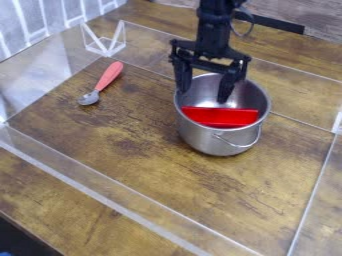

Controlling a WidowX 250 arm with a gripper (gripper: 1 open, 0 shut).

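A steel pot [221,140] stands right of centre on the wooden table [107,180], with a red block [219,117] lying inside it. My black gripper [209,70] hangs open over the pot, its fingers reaching down to about the rim at left and right. Whether the fingertips touch the pot is unclear. A spoon with a red handle [108,76] lies at the upper left.
Clear plastic panels [27,30] border the table on the left, and a clear plastic piece [104,42] sits near the back left. The front and middle-left of the table are bare.
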